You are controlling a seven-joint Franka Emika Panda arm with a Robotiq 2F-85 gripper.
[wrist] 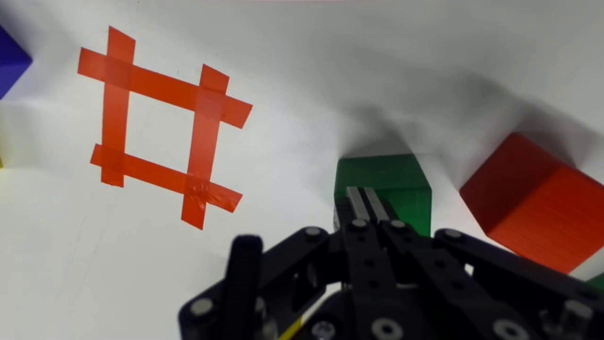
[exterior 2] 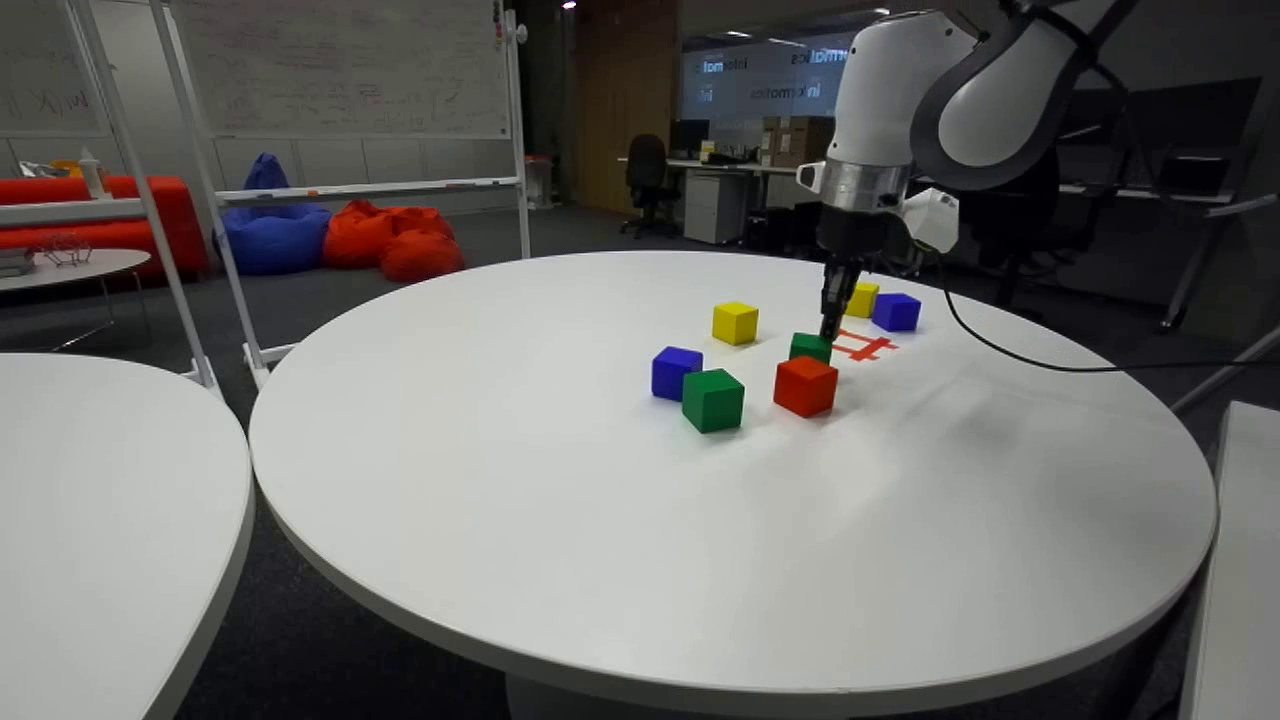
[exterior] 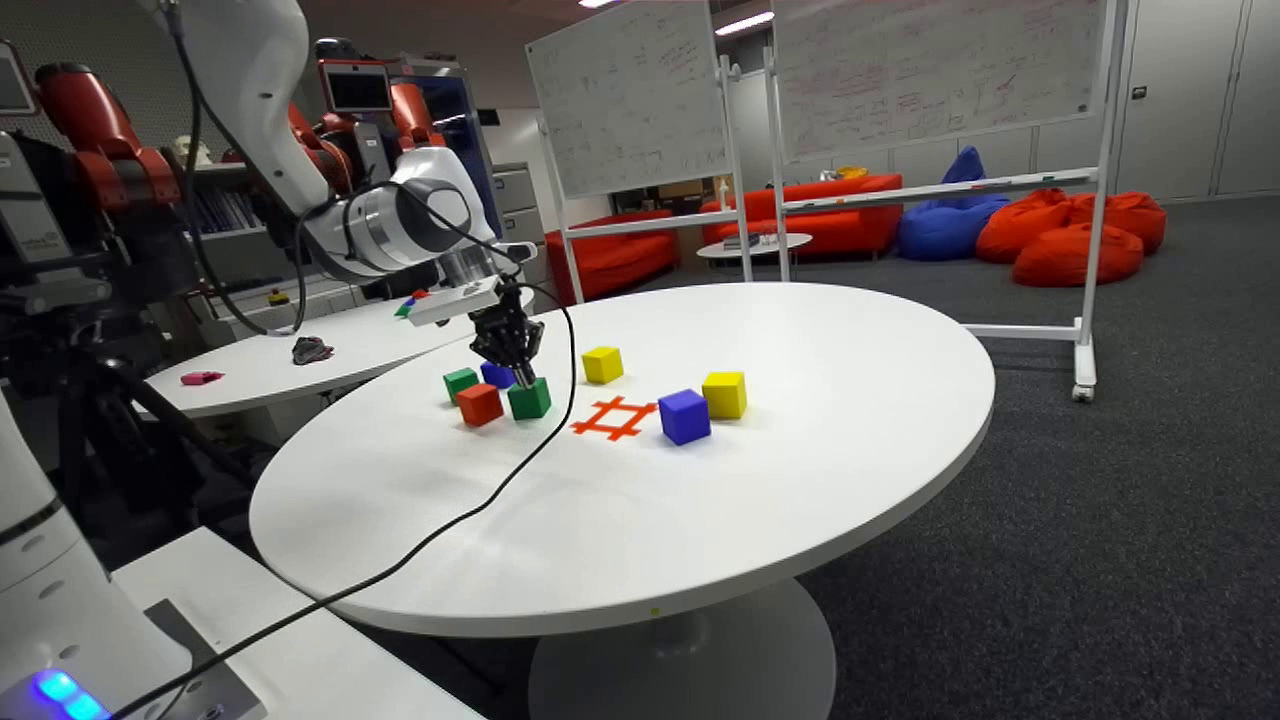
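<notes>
My gripper is shut, and nothing shows between its two fingers, which lie side by side. It points down at a green cube [wrist: 416,207], its tips overlapping that cube in the wrist view; whether they touch cannot be told. Close beside the cube sits a red cube [wrist: 543,198], turned at an angle with a small gap between. On the other side, an outline of crossed red tape [wrist: 204,147] marks an empty square on the white table. In exterior view 2 the gripper [exterior 2: 829,336] stands right at the green cube [exterior 2: 810,347].
A second green cube [exterior 2: 713,401] and a blue cube [exterior 2: 675,372] stand near the red one. One yellow cube [exterior: 602,365] sits alone behind the tape. Another yellow cube [exterior: 725,395] and a blue cube [exterior: 685,416] stand beyond it. A black cable [exterior: 480,509] crosses in front of the table.
</notes>
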